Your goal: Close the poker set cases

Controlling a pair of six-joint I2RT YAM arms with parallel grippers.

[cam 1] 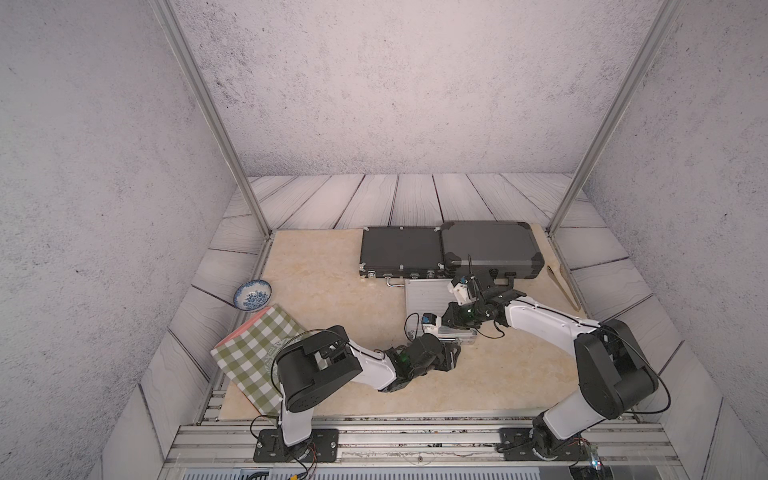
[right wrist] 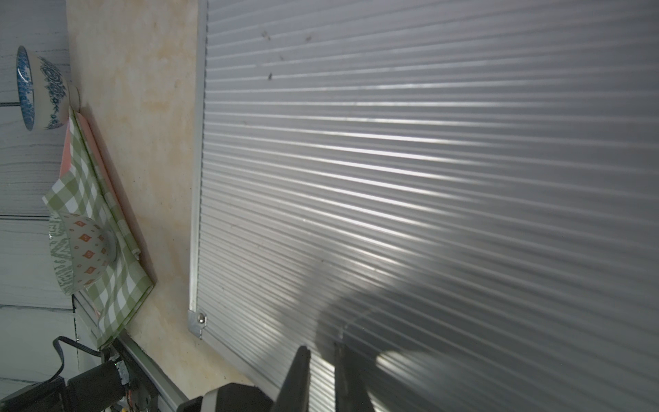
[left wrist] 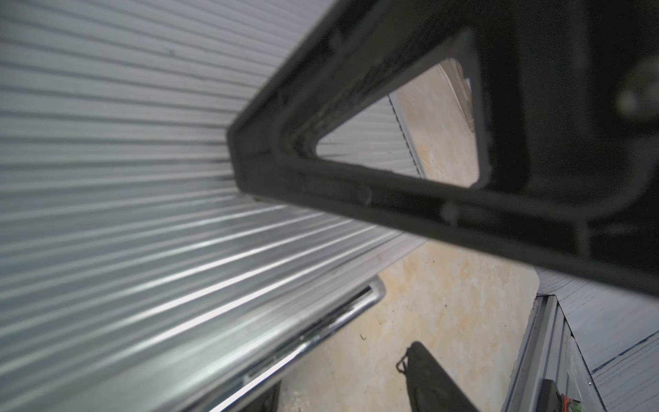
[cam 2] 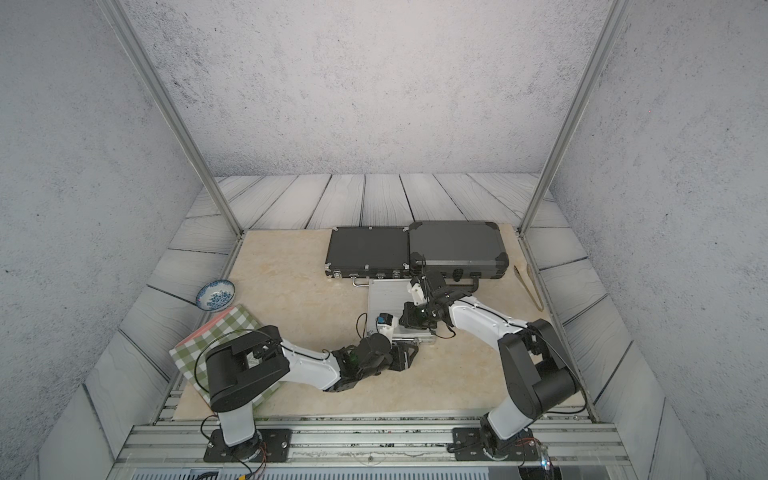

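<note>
The silver ribbed case lies in front of two dark cases, its lid down as far as shows. My left gripper is at the case's front edge beside a metal handle or rim; whether its fingers are apart is hard to tell. My right gripper is over the lid, fingers close together near its surface; what is between them is unclear. The black case and larger dark case are shut, side by side at the back.
A blue-patterned bowl and checked cloth with another bowl lie on the left. A wooden utensil lies at the right edge. The back left of the table is clear.
</note>
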